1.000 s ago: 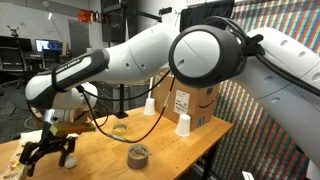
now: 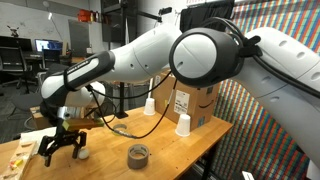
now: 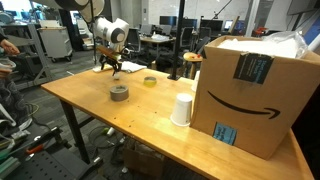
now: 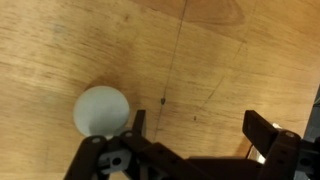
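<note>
My gripper is open over the wooden tabletop, with only bare wood between its fingers in the wrist view. A round white object [image 4: 101, 110], perhaps a cup seen end-on, lies outside the left finger, close to it; whether they touch I cannot tell. Exterior view 1 has the gripper [image 2: 61, 156] low at the near left part of the table, and the white object [image 2: 83, 153] just to its right. From the other side, the white object [image 3: 116, 75] is small and close to the arm at the table's far end.
A grey tape roll [image 2: 138, 156] and a yellowish roll [image 3: 150, 82] lie on the table. White cups [image 2: 183, 125] stand by the large cardboard box [image 3: 248, 95]. A board with small items [image 2: 17, 160] is at the left edge. Bare wood surrounds the two rolls in the table's middle.
In exterior view 1 my gripper has moved to the right along the table. The white object beside it also appears farther right than before. The tape roll has stayed put.
</note>
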